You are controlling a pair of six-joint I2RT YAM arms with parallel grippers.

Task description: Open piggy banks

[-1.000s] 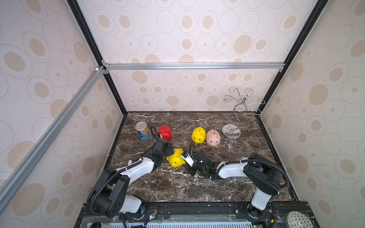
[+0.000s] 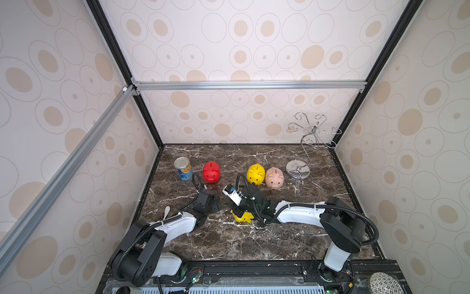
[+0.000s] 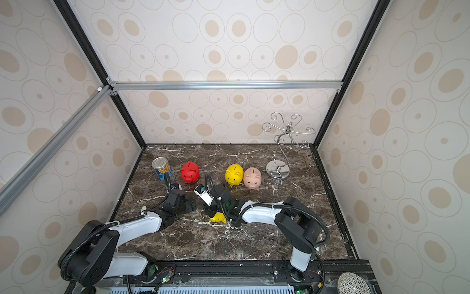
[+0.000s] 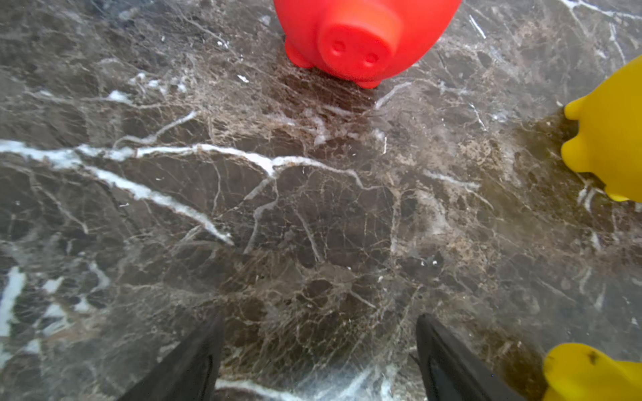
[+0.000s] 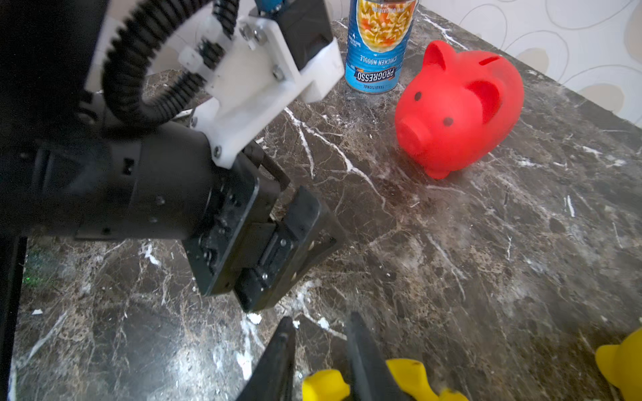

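Observation:
A yellow piggy bank (image 2: 243, 216) lies at the front middle, mostly under my right gripper, whose fingertips point down just above it, part open. My left gripper is open to the left of it, nothing between its fingers. Behind stand a red piggy bank (image 2: 211, 172), a second yellow one (image 2: 255, 174) and a pink one (image 2: 274, 179), all upright. The front bank is at the lower edge of both wrist views, largely out of frame, so its underside cannot be made out.
A soup can (image 2: 183, 169) stands back left, a spoon (image 2: 166, 212) lies at the left edge, and a chrome stand (image 2: 298, 169) is back right. The counter at the front is otherwise clear.
The front yellow bank has shifted right and toward the front, under my right arm. My right gripper has moved left over it; my left gripper has drawn slightly toward the front.

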